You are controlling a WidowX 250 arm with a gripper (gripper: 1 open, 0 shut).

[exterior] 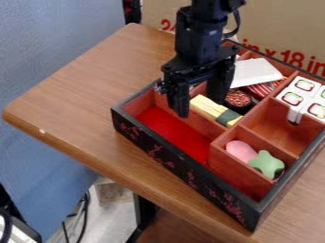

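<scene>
My black gripper [193,93] hangs over the upper left part of a compartmented box [188,178], its fingers pointing down near the left compartments; whether it holds anything is unclear. The box has a red empty-looking compartment [172,133] at the front left, a yellow and green block [216,111], dark red round items [264,88], a white card [254,72], white pieces with red markings [302,101] at the right, and a pink oval [241,150] beside a green piece [267,164].
The wooden table [76,104] is clear to the left of the box. A cardboard sheet [286,33] stands behind. The table edge drops to the floor at the lower left.
</scene>
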